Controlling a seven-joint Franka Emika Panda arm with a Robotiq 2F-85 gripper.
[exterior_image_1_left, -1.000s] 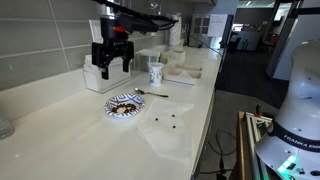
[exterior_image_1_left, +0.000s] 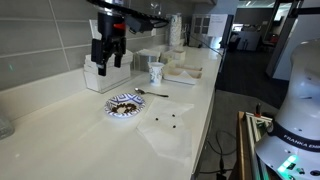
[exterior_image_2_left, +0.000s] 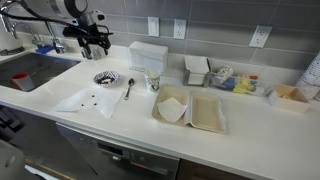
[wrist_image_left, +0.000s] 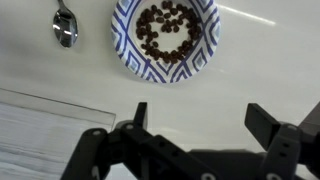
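My gripper is open, its two fingers wide apart with only bare counter visible between them in the wrist view. In exterior view 1 it hangs in the air above the counter, close to the tiled wall. Below it sits a white bowl with a blue pattern (wrist_image_left: 122, 42), holding small dark brown pieces (wrist_image_left: 170, 28). A metal spoon (wrist_image_left: 66, 29) lies on the counter beside the bowl, not touching it. In front of the bowl, a white sheet (exterior_image_1_left: 165, 142) lies flat with a few dark bits on it.
A white box (exterior_image_2_left: 149, 55) stands against the wall. A patterned cup (exterior_image_2_left: 152, 79) is beside beige trays (exterior_image_2_left: 208, 112), one with a paper in it. A clear container with coloured items (exterior_image_2_left: 236, 82) stands farther right. Bare counter (exterior_image_2_left: 255, 140) stretches along the front right.
My gripper shifted slightly left and higher over the last second, still in the air. The bowl, spoon and sheet have stayed in place.
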